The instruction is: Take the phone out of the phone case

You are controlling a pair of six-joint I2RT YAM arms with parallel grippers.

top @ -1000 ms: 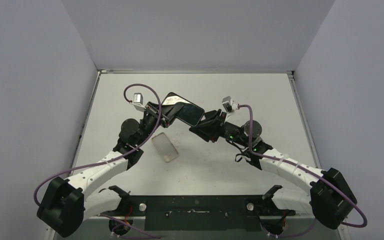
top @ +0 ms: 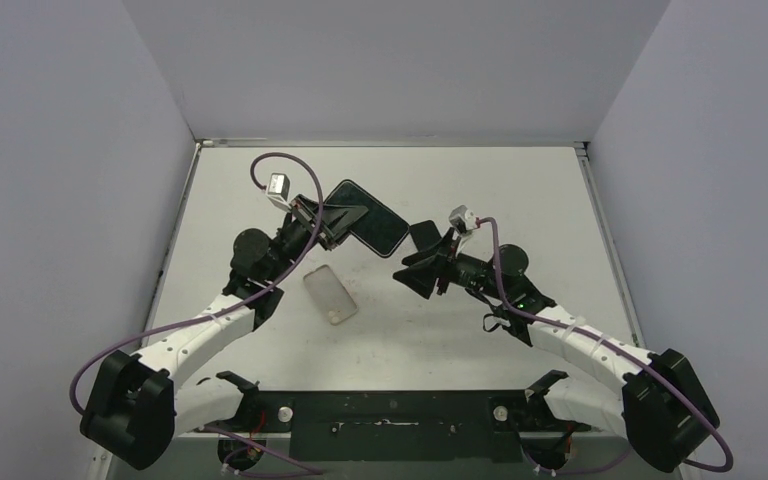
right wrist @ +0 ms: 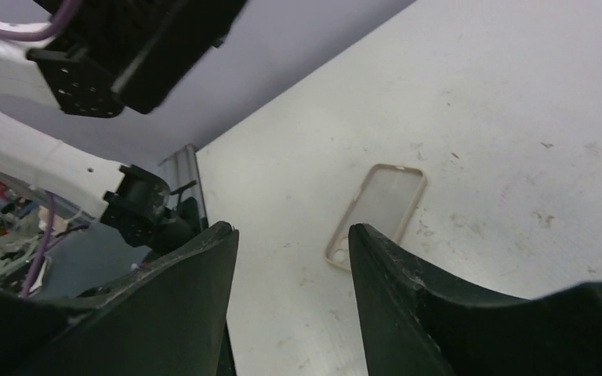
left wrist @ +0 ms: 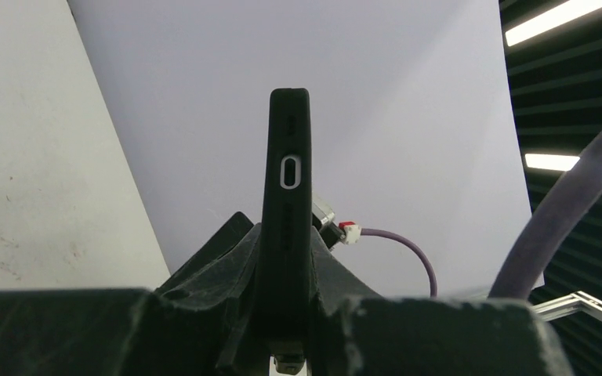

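A black phone-sized slab hangs tilted above the table, its dark glossy face upward in the top view. My left gripper is shut on its far-left part. The left wrist view shows its narrow dark edge standing between the fingers, with a pale-rimmed port slot. Whether phone and case have come apart at any edge cannot be made out. Just off the slab's right end, my right gripper stands open. Nothing lies between its fingers in the right wrist view.
On the table below lies a separate clear phone case, also seen as an empty-looking frame in the right wrist view. A flat black object shows behind the right gripper. The table's back and right side are otherwise clear.
The right gripper, against the slab's right end about a second ago, is now apart from it. The left gripper and slab turned slightly.
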